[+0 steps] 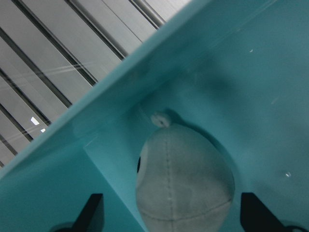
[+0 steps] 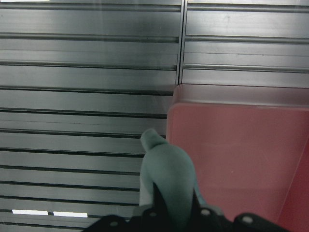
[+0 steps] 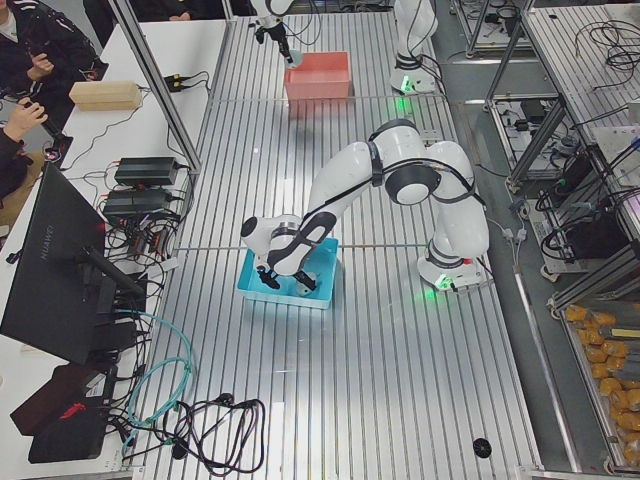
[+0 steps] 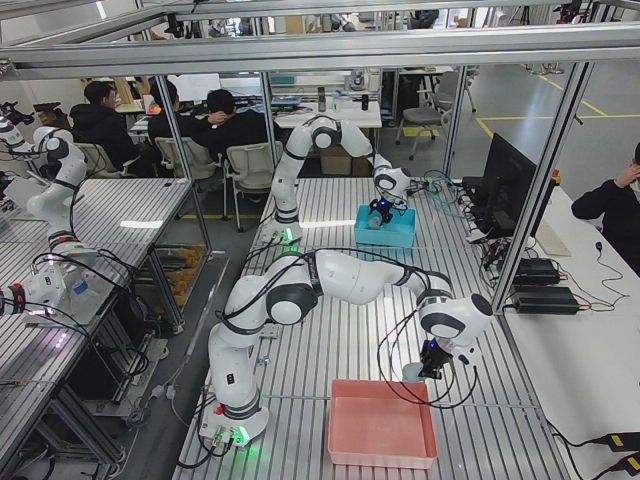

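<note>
A grey-blue plush toy [image 1: 183, 179] lies in the corner of the blue bin [image 4: 385, 233]. My left gripper is down inside that bin, open, with a dark finger on either side of the toy. A second soft, light teal toy [image 2: 164, 169] is held in my right gripper, which is shut on it just beside and above the edge of the pink bin [image 4: 380, 422].
Both bins stand on the slatted metal table [image 3: 370, 340]. A monitor [image 3: 55, 270], power supplies and cables crowd the side desk. A coil of black cable lies at the near corner of the table. Metal frame posts line the sides.
</note>
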